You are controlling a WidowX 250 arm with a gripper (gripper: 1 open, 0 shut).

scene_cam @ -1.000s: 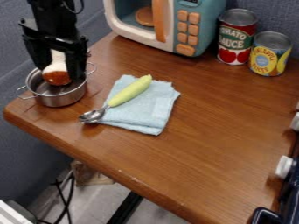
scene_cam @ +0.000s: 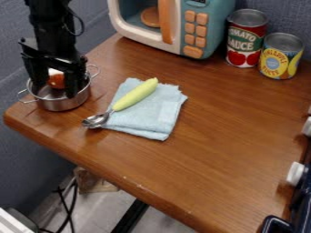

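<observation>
My black gripper [scene_cam: 57, 71] is at the upper left, lowered over a steel pot [scene_cam: 62, 98] with side handles. An orange-red object [scene_cam: 56, 80] is inside the pot between or just under my fingers; whether they grip it is unclear. A light blue cloth [scene_cam: 155, 121] lies right of the pot, with a metal spoon [scene_cam: 97, 120] with a thick yellow handle on it.
A toy microwave [scene_cam: 173, 27] stands at the back, with a tomato can [scene_cam: 245, 41] and a yellow can [scene_cam: 281, 56] beside it. A dark appliance [scene_cam: 285, 205] is at the right edge. The table's middle right is clear.
My gripper has shifted slightly and now covers more of the white part above the orange-red object in the pot than it did a second ago.
</observation>
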